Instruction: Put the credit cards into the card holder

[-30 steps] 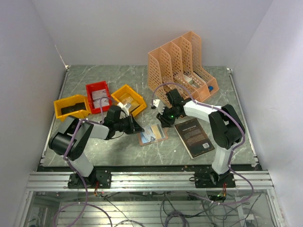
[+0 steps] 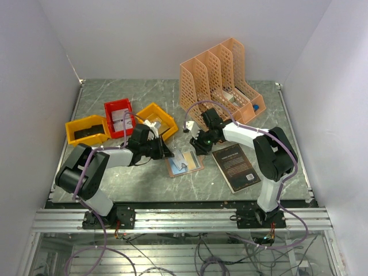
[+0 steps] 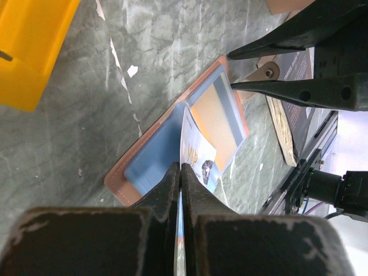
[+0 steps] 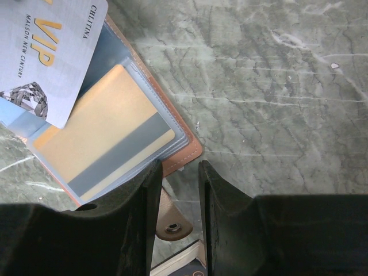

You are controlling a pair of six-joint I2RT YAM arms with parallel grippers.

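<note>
The open card holder [image 2: 196, 165] lies on the table with a brown border, a blue pocket at one end and a tan card [image 4: 106, 129] under the clear pocket at the other. My left gripper is shut on a white VIP card [image 4: 54, 54], pinching it by one edge. That card stands tilted over the holder's middle and covers part of the tan card; whether its lower edge is inside a pocket cannot be told. At the holder's other end, my right gripper has the tan snap tab between its narrowly spaced fingers.
A dark book [image 2: 236, 167] lies right of the holder. Yellow bins [image 2: 158, 121] and a red bin [image 2: 109, 109] stand behind on the left, a pink file rack [image 2: 201, 80] at the back right. The front left table is bare.
The white card at my left gripper has gone from lying flatter over the holder to a steeper tilt, its far part shifting slightly. My right arm has stayed in place.
</note>
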